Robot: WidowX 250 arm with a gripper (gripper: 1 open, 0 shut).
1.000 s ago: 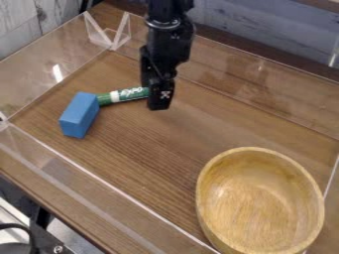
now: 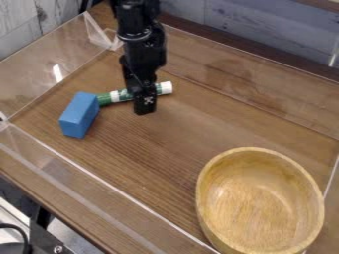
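Note:
My black gripper (image 2: 141,99) hangs low over the upper-left part of the wooden table, at a white-and-green cylindrical object (image 2: 117,96) that lies tilted slightly up to the right. The fingers are open, one on the near side over the object; whether they touch it is unclear. A blue block (image 2: 79,114) lies to the lower left of the gripper.
A pale wooden bowl (image 2: 260,198) fills the lower right. The table (image 2: 199,119) is otherwise clear in the middle and right. Transparent walls edge the left side, and dark cables show at the bottom left corner.
My gripper has moved left and down toward the white-and-green object. The blue block and bowl have stayed in place.

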